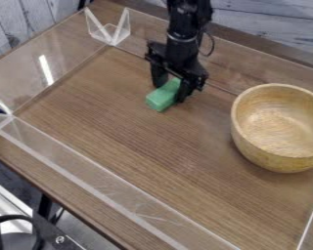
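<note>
My black gripper (175,74) is low over the table at the upper middle, shut on a green block (162,98). Its dark fingers cover much of the block's upper right part, leaving the lower left end showing. The exact grip is small and partly hidden.
A large tan bowl (277,127) fills the right side. A clear angular container (110,29) stands at the top left. The wooden table (133,176) is bare across the middle and front.
</note>
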